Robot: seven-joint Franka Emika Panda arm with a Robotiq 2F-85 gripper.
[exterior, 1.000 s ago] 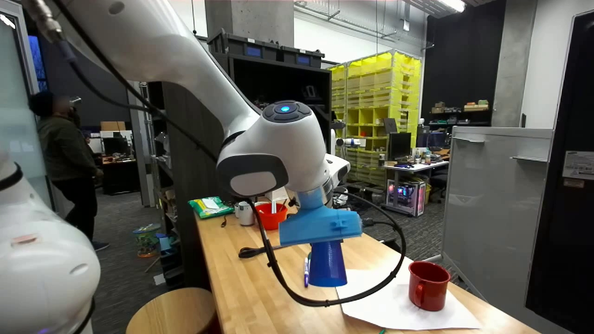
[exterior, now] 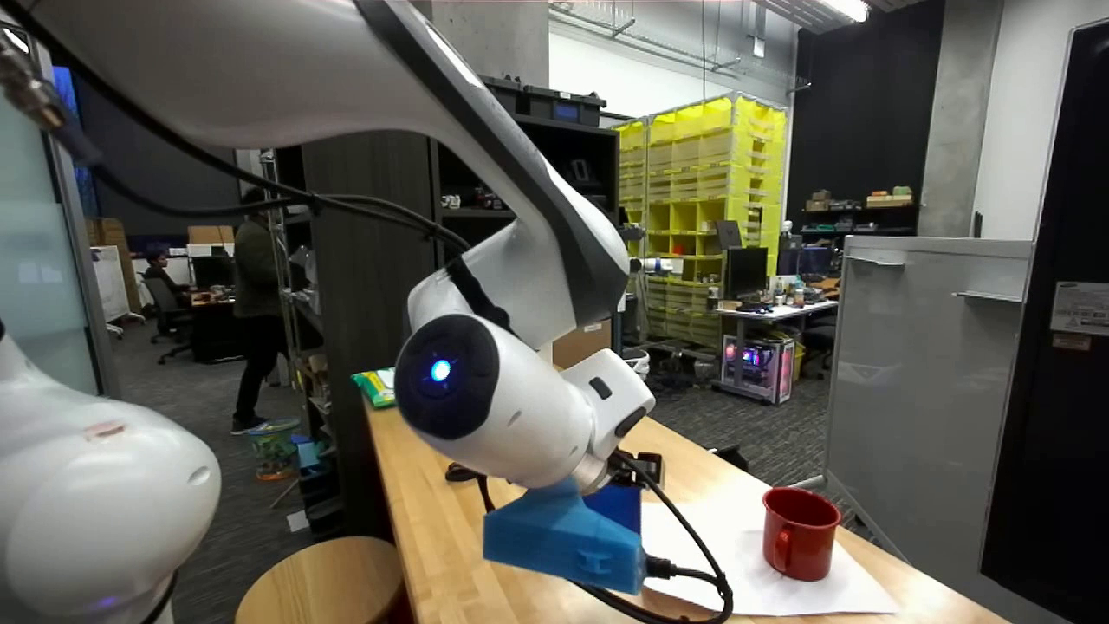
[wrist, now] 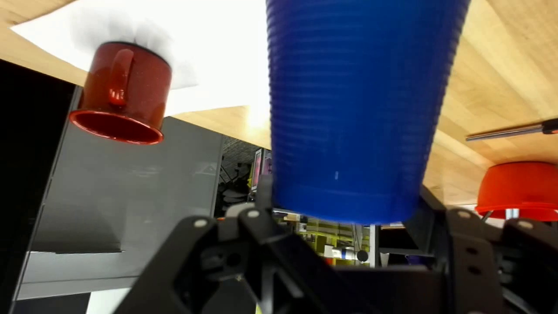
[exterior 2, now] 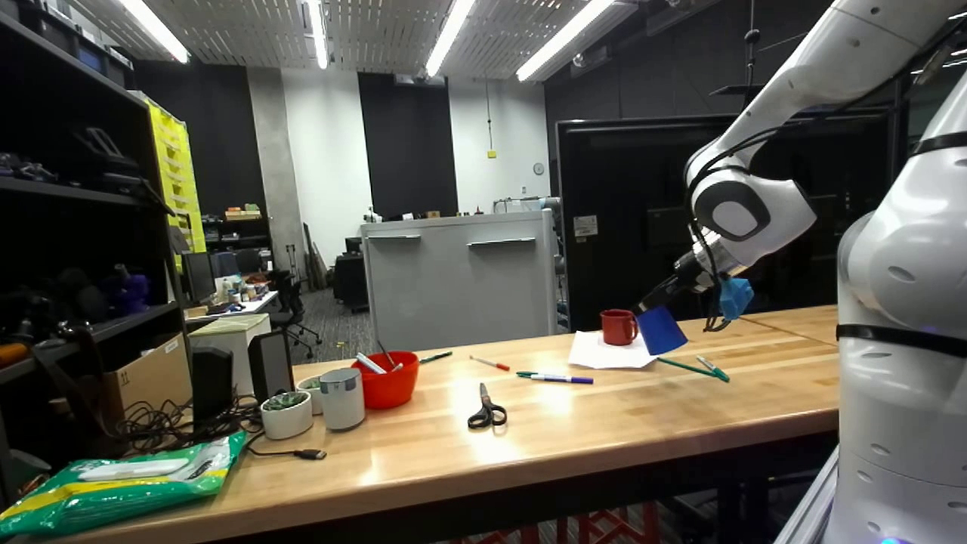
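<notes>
A dark blue ribbed cup point(wrist: 366, 115) fills the middle of the wrist view, its narrow base between the fingers of my gripper, which is shut on it. Exterior view 2 has the cup point(exterior 2: 662, 330) tilted above the table, wide end pointing down and to the right, away from the gripper point(exterior 2: 654, 295). In exterior view 1 the light blue wrist mount covers most of the cup point(exterior: 620, 506). A red mug point(exterior: 800, 534) stands upright on a white sheet of paper point(exterior: 733, 541). From exterior view 2, the mug point(exterior 2: 619, 326) is just left of the cup.
Pens, including a purple one point(exterior 2: 562, 378), and scissors point(exterior 2: 486, 408) lie about the table. A red bowl point(exterior 2: 387, 381) holding pens, a grey mug point(exterior 2: 342, 399) and a potted plant point(exterior 2: 287, 415) occupy the far end. Bare wood point(exterior 2: 598, 417) stretches along the front.
The wrist has turned and tipped over, taking the cup from nearly vertical to a slant. In exterior view 1 the mount sits lower and further left. A person in the background has moved right.
</notes>
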